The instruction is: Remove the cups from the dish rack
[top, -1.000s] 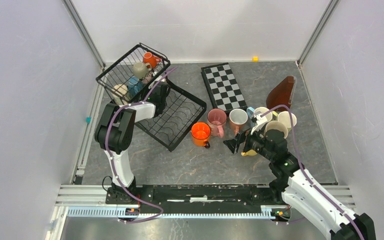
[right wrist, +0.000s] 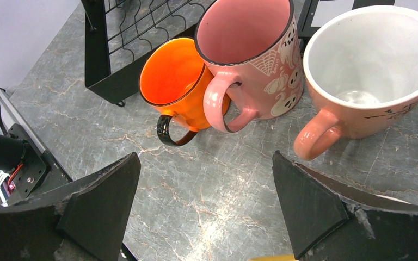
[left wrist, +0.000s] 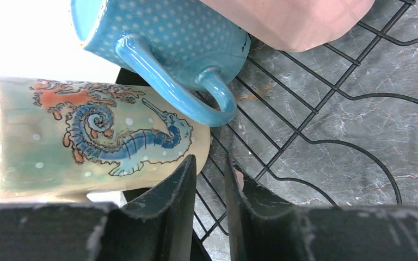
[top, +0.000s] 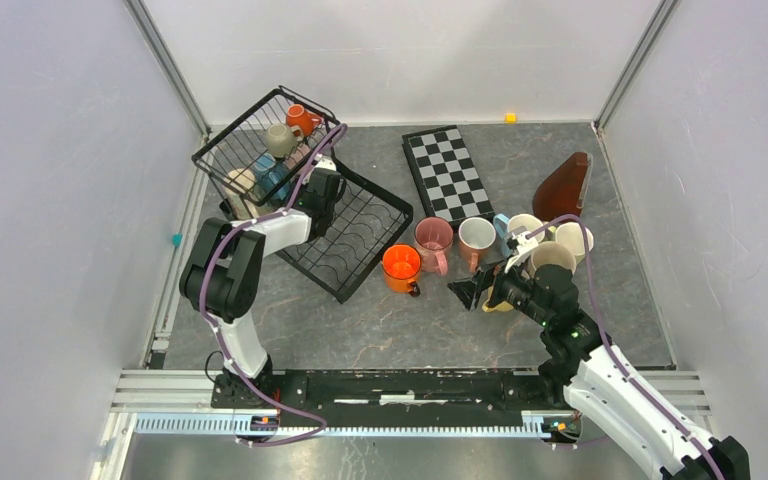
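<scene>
In the dish rack (top: 373,265), the left wrist view shows a cream seahorse cup (left wrist: 38,144) on its side, a dotted blue cup (left wrist: 168,49) with its handle toward me, and part of a pink cup (left wrist: 305,19). My left gripper is narrowly open near the seahorse cup's base and below the blue handle; its gap is empty. An orange-red cup (top: 300,119) and a greenish cup (top: 280,139) occupy the upper tier. My right gripper stands wide open and empty, facing an orange cup (right wrist: 171,70), a pink cup (right wrist: 247,38) and a white-lined cup (right wrist: 370,65).
More cups, including a cream one (top: 573,238), crowd around the right gripper. A checkered board (top: 450,172) and a brown case (top: 563,187) lie behind them. Bare table (top: 360,335) shows in front of the rack.
Over the last second my left arm has shifted slightly to the right beside the rack. The right arm and the cups look almost unchanged.
</scene>
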